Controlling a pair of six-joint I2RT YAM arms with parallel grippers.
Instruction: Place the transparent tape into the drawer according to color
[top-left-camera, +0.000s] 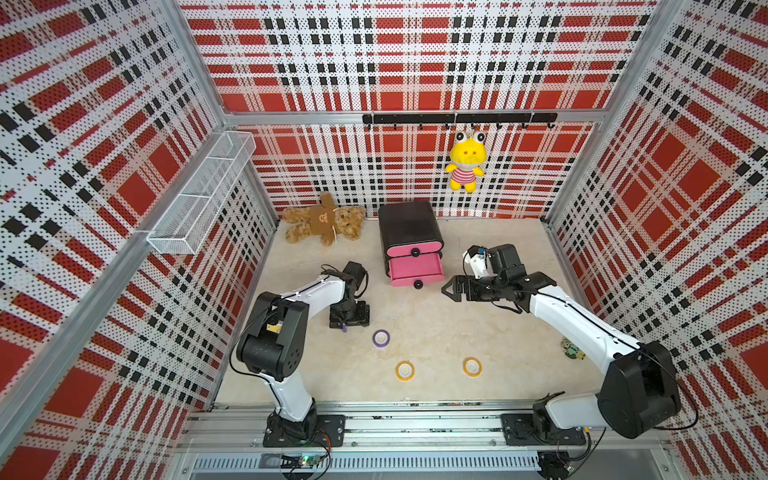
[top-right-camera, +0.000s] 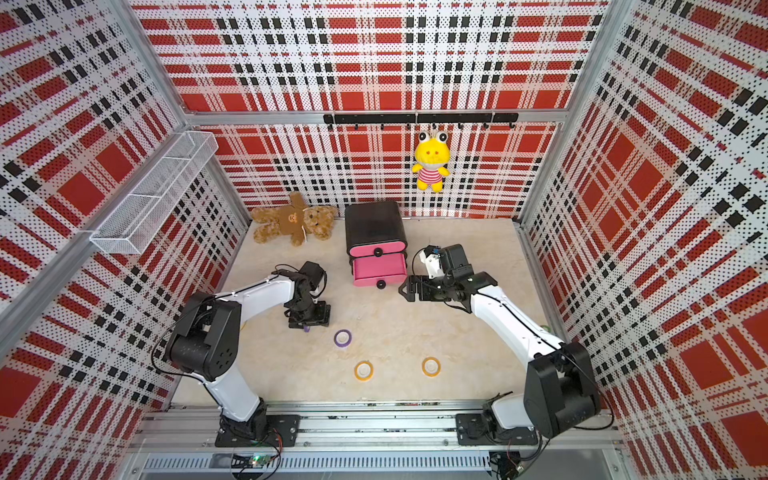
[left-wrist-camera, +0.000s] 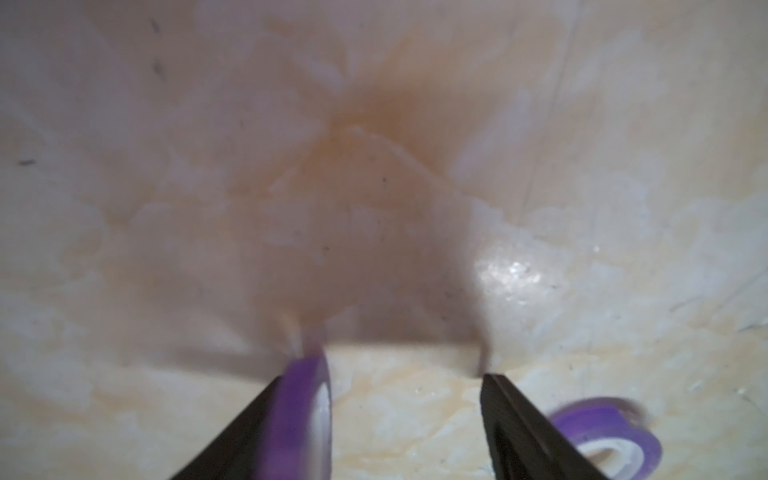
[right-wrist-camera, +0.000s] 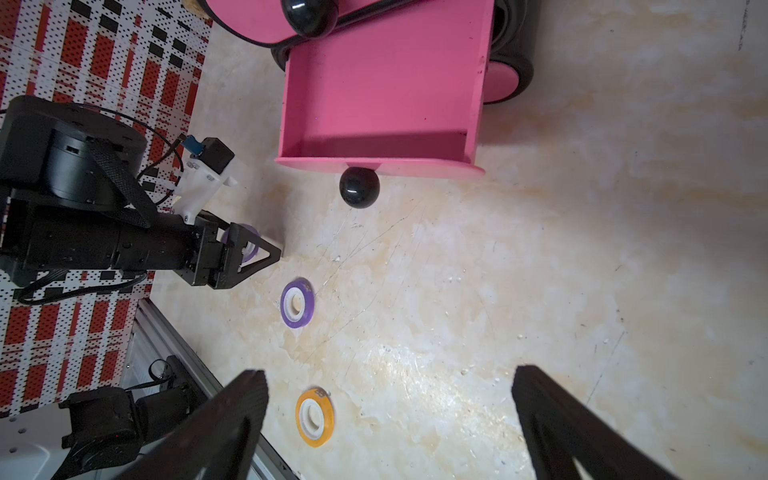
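Observation:
In the left wrist view a purple tape roll stands tilted on edge along the inner side of my left finger. The left gripper is part open, with a clear gap between that roll and its right finger. Flat on the table lies a second purple roll, just right of it. Two orange rolls, one left and one right, lie nearer the front. The lower pink drawer is pulled out and looks empty. My right gripper hangs open and empty over the table in front of the cabinet.
The black cabinet stands at the back, its upper pink drawer shut. A brown plush lies at the back left. A green object sits beside the right arm. Table with tape rolls lying on it stretches across the middle and front.

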